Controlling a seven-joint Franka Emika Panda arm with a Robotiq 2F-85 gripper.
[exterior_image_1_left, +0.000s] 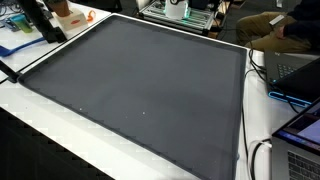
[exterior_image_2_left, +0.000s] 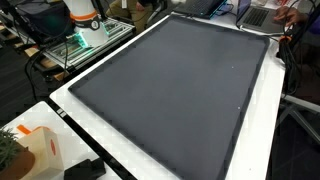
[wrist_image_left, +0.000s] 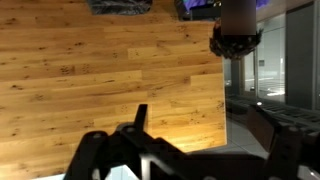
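In the wrist view my gripper is open, its dark fingers set wide apart with nothing between them. Beyond them lies a brown wood-plank surface. Neither exterior view shows the gripper; only a lower part of the arm, white with an orange ring, appears at the upper left of the second one. The large dark grey mat on the white table is bare in both exterior views.
Laptops and cables line one side of the table. Assorted items, including a brown pot, crowd the opposite end. A person's hand shows at the upper right. The mat offers wide free room.
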